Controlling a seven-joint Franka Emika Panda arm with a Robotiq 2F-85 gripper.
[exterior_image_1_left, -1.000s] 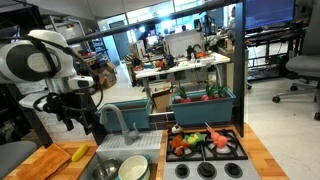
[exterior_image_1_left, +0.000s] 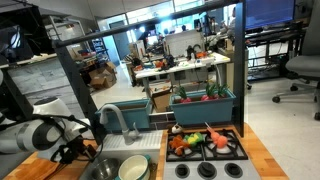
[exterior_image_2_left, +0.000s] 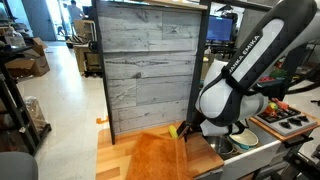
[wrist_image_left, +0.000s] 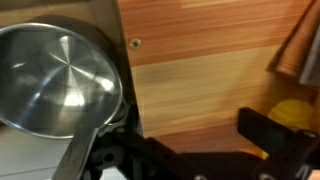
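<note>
My gripper is open, low over the wooden counter (wrist_image_left: 200, 75), and nothing shows between its fingers. In the wrist view a shiny round metal bowl (wrist_image_left: 60, 80) lies to the left of the fingers. A yellow object (wrist_image_left: 290, 113) is partly hidden behind the right finger. In exterior view 2 the yellow object (exterior_image_2_left: 173, 130) is at the back of the counter, close to the gripper (exterior_image_2_left: 190, 133). An orange cloth (exterior_image_2_left: 157, 158) lies flat on the counter in front of it. Exterior view 1 has the gripper (exterior_image_1_left: 88, 153) covering the yellow object.
The sink area holds the metal bowl and a pale bowl (exterior_image_1_left: 133, 168), with a grey faucet (exterior_image_1_left: 120, 122) behind. A stove (exterior_image_1_left: 205, 158) bearing colourful items stands to the right. A teal basket (exterior_image_1_left: 203, 107) sits at the back. A grey plank wall (exterior_image_2_left: 150, 70) rises behind the counter.
The arm has come down to the counter beside the sink. The yellow object, visible earlier in exterior view 1, is now hidden there by the gripper.
</note>
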